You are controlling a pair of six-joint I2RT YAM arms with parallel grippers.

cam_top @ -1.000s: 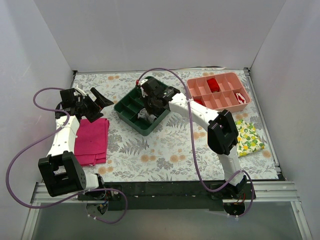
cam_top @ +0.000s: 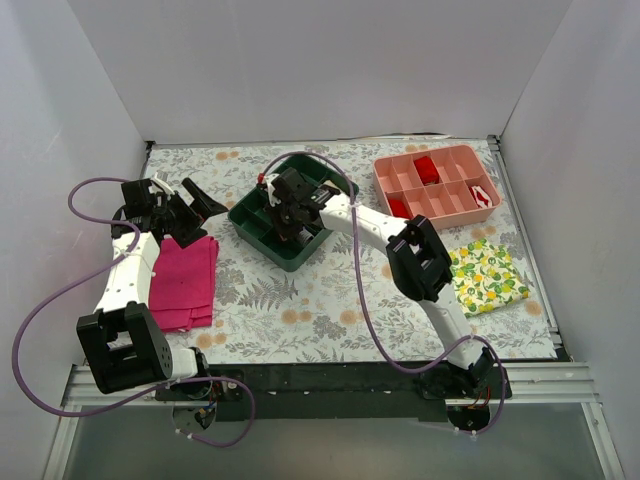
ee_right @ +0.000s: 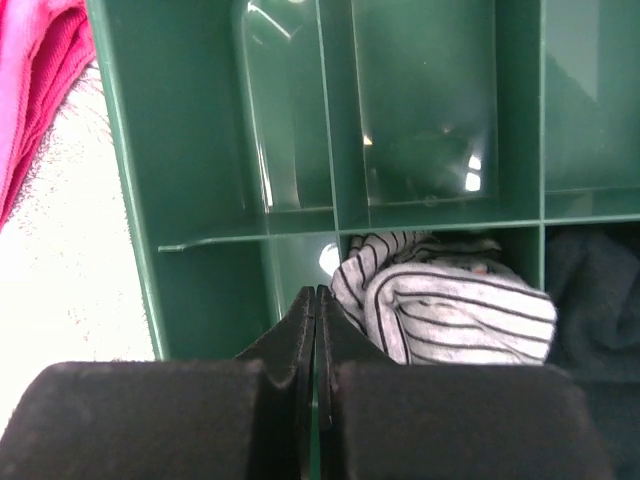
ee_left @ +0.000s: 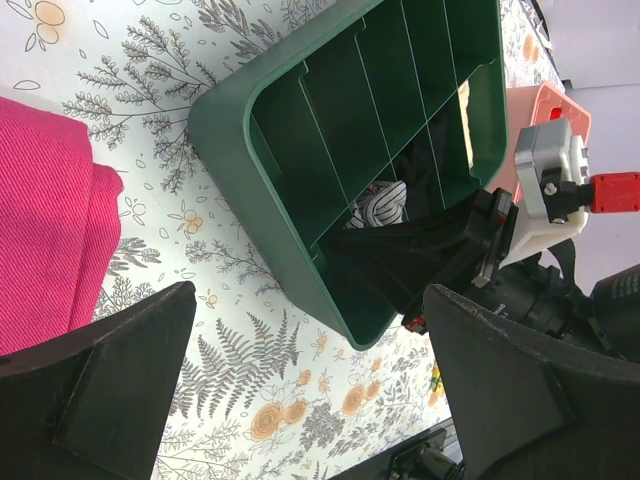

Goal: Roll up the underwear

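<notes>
A rolled white-and-black striped piece of underwear (ee_right: 460, 305) sits in a compartment of the green divided box (cam_top: 248, 232), partly hidden by my right gripper in the top view. My right gripper is shut, its tips over the box just left of the striped roll in the right wrist view, with nothing showing between them. My left gripper stands open and empty at the left of the table; the green box lies ahead of it. A dark cloth (ee_right: 595, 290) fills the compartment beside the striped roll.
A pink box (cam_top: 405, 175) with red items stands at the back right. A folded pink cloth (cam_top: 183, 285) lies at the left, a lemon-print cloth (cam_top: 488, 275) at the right. The front middle of the table is free.
My right gripper has moved left and toward the front over the green box, covering the striped roll in the top view. The left arm has stayed still.
</notes>
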